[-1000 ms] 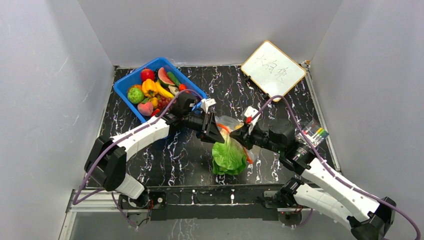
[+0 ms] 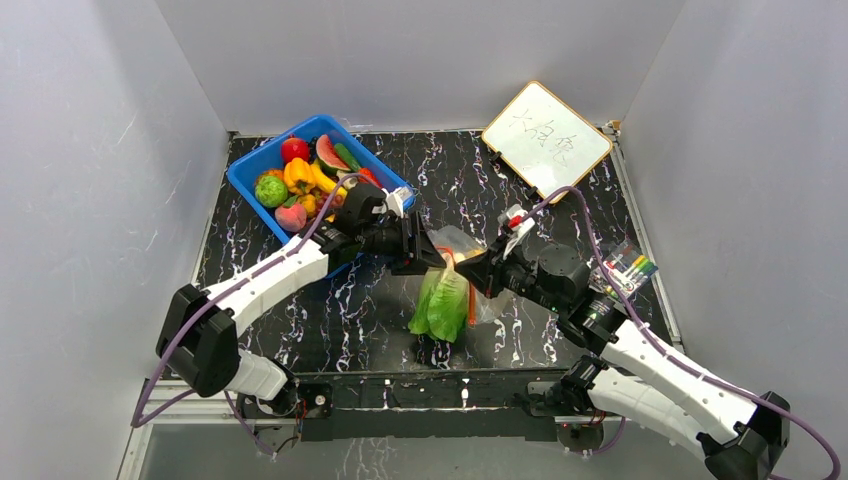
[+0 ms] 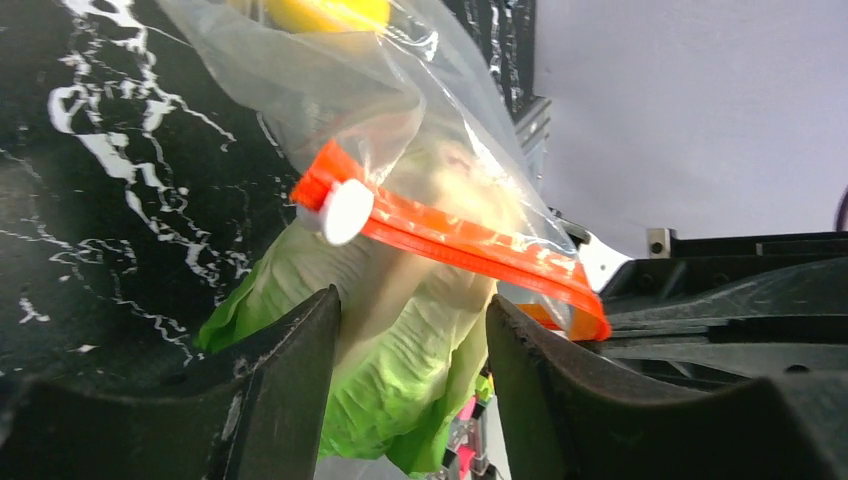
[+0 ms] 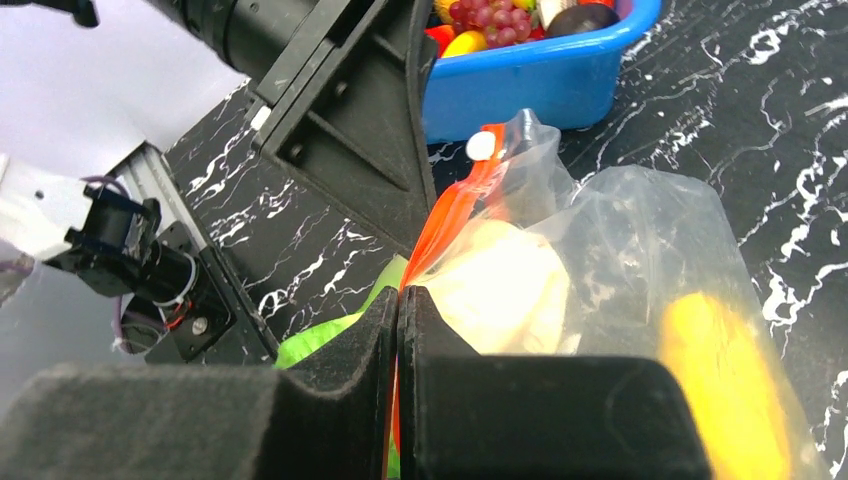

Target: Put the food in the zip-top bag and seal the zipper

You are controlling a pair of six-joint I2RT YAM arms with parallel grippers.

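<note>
A green lettuce (image 2: 441, 308) sits in the mouth of the clear zip top bag (image 4: 640, 235), its pale base inside and its leafy end sticking out toward the front. In the left wrist view the orange zipper (image 3: 465, 240), with its white slider (image 3: 346, 212), crosses over the lettuce. A yellow food piece (image 4: 715, 370) lies deeper in the bag. My left gripper is open, its fingertips spread apart over the lettuce without a grip. My right gripper is shut on the orange bag rim. The rim's lower stretch is hidden behind its fingers.
At the back left stands a blue basket (image 2: 243, 187) full of toy fruit and vegetables. A whiteboard (image 2: 545, 138) leans at the back right, with a colourful packet (image 2: 628, 268) at the right edge. Dark marble table (image 2: 450, 170) is bare behind the bag.
My left gripper has let go of the lettuce with only part of it inside the bag. My left arm has drawn back slightly left. The lettuce's leafy end has swung left. The right gripper keeps hold of the rim.
</note>
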